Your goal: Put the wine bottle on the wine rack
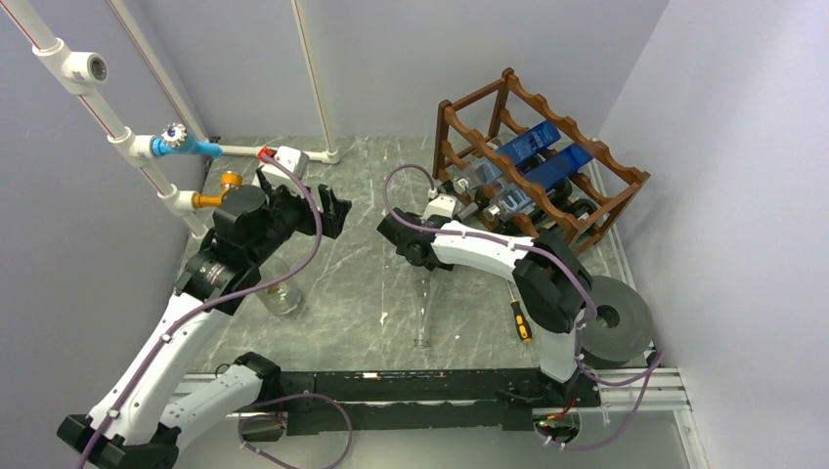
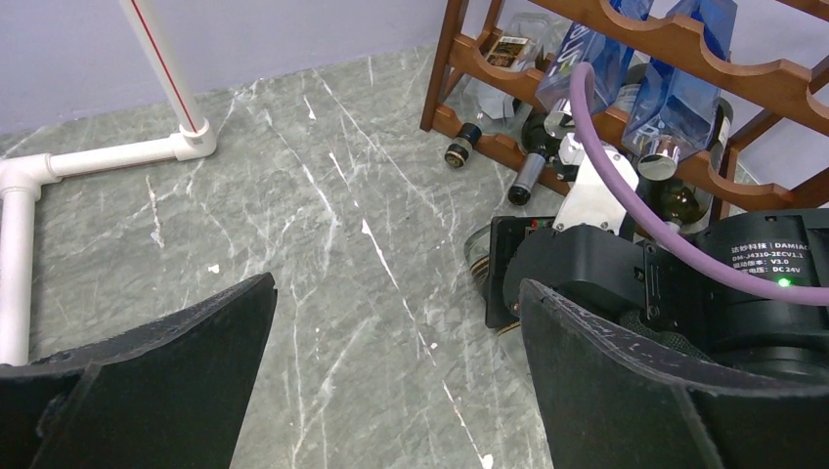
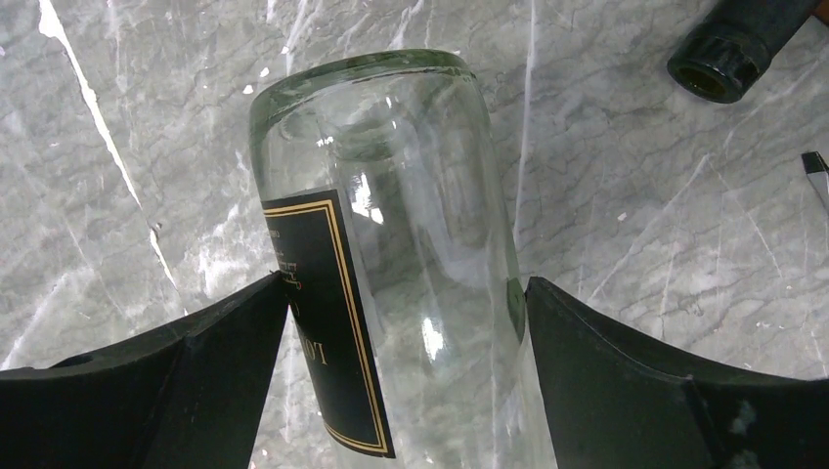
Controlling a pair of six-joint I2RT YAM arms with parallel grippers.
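Note:
A clear glass bottle [image 3: 420,274] with a black gold-edged label fills the middle of the right wrist view, held between the fingertips of my right gripper. In the top view it extends toward the front edge [image 1: 422,313] below that gripper. My left gripper hangs open over bare table at left, nothing between its fingers. The wooden wine rack [image 1: 626,181] stands at back right, holding blue and dark bottles.
A screwdriver [image 1: 520,322] lies right of the bottle, a dark round disc [image 1: 631,322] at right. Another glass container [image 1: 282,293] sits beneath the left arm. White pipes and valves line the left and back.

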